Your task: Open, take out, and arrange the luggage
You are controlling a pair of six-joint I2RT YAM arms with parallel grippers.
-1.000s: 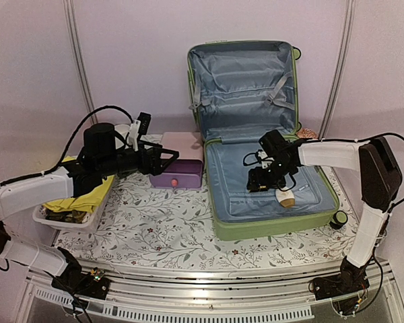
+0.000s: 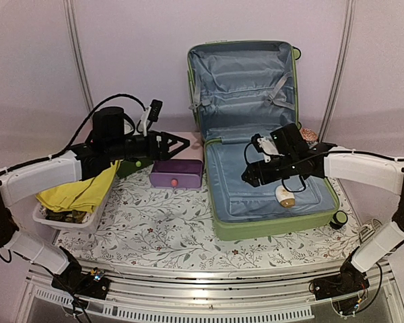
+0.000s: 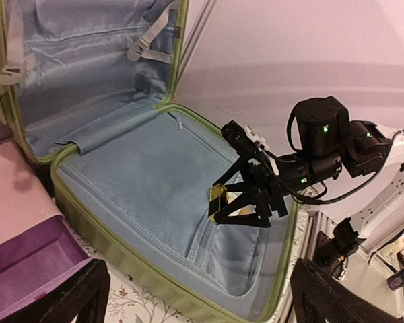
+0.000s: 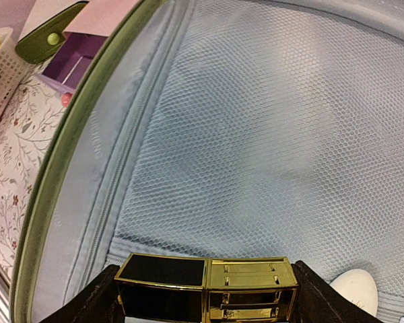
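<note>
The green suitcase [image 2: 269,229] lies open, lid upright at the back, grey-blue lining inside. My right gripper [image 2: 252,176] is over its base, shut on a small gold-and-black case, which also shows in the left wrist view. A white-and-tan object [image 2: 286,195] lies on the lining beside it. My left gripper [image 2: 176,145] hangs open above the purple drawer [image 2: 175,176], with nothing between its fingers.
At the left, a white basket [image 2: 81,222] holds a yellow cloth [image 2: 74,194], with a green item [image 4: 40,44] nearby. The patterned table front between basket and suitcase is clear. A pink surface [image 3: 13,188] lies behind the drawer.
My left gripper has moved up and to the right. The right arm has shifted, its gripper moving slightly up and left over the suitcase, holding the case.
</note>
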